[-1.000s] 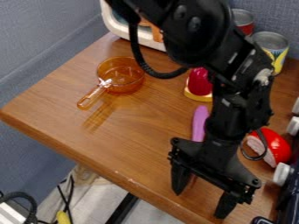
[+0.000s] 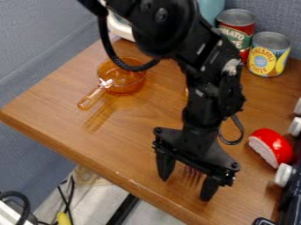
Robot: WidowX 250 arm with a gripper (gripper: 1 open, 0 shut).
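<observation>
My black gripper (image 2: 185,183) is low over the front right of the wooden table, its two fingers spread apart and pointing down. Between them, a small striped object, perhaps fork tines, shows at the table surface; whether it is held I cannot see. The arm above hides most of what lies behind the gripper.
An orange measuring cup (image 2: 119,77) sits at the back left. Cans (image 2: 268,54) stand at the back right. A red and white object (image 2: 270,146) and dark items with white caps line the right side. The front left part of the table is clear.
My arm and gripper have moved left and slightly up in the view, now covering a purple handle and most of a red object behind them.
</observation>
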